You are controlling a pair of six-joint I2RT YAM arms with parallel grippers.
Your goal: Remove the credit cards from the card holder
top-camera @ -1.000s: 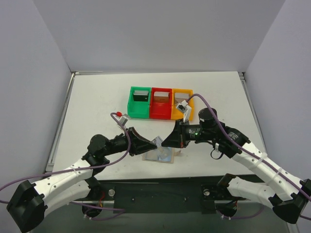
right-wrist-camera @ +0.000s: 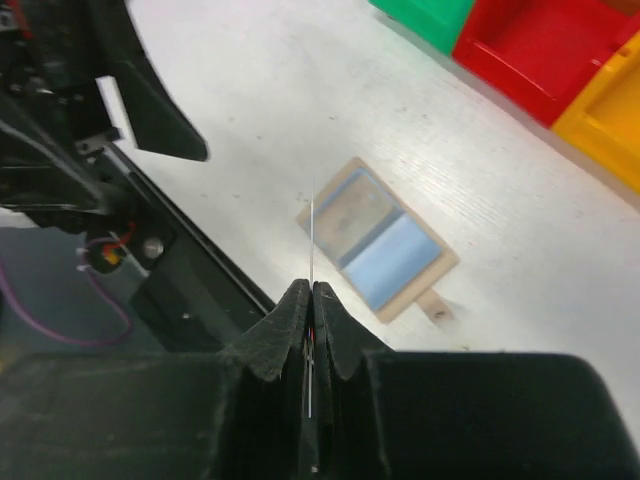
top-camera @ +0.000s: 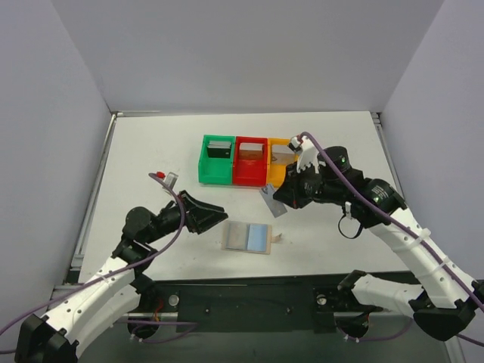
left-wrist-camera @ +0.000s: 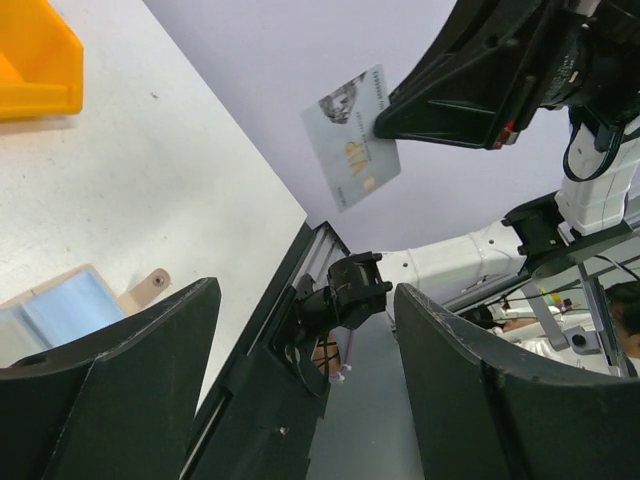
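Observation:
A silvery card (left-wrist-camera: 352, 140) with gold letters hangs in the air, and my right gripper (top-camera: 280, 198) is shut on it. In the right wrist view the card (right-wrist-camera: 312, 225) shows edge-on as a thin line between the fingertips. The card holder (top-camera: 247, 237), tan with a pale window and a light blue half, lies open and flat at the table's front middle. Its small tab (right-wrist-camera: 434, 305) sticks out to one side. Left of the holder, my left gripper (top-camera: 226, 215) is open, with nothing between its fingers.
Behind the holder, green (top-camera: 216, 175), red (top-camera: 250, 173) and yellow (top-camera: 277, 174) bins stand side by side; the top view shows cards in their back parts. The table (top-camera: 159, 144) is bare to the left and far right. Its front edge is close to the holder.
Both grippers were on the card a second ago. The left one has opened and drawn back to the left. My right gripper has carried the card right and towards the bins.

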